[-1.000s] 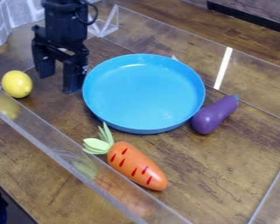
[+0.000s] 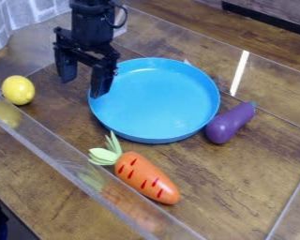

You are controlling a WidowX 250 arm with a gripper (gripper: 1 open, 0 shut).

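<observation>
A black gripper (image 2: 82, 67) hangs at the upper left of the blue plate (image 2: 153, 103), its two fingers apart and pointing down, with nothing seen between them. A yellow lemon (image 2: 19, 89) lies to the left of it. An orange carrot (image 2: 145, 175) with pale green leaves lies below the plate. A purple eggplant (image 2: 231, 123) lies at the plate's right.
The wooden table (image 2: 253, 187) is clear on the right. A transparent wall or rail (image 2: 78, 169) runs along the lower left. A white strip (image 2: 238, 72) lies at the upper right.
The gripper has risen and shifted right, away from the lemon toward the plate's upper left edge. The lemon, carrot, eggplant and plate have not moved.
</observation>
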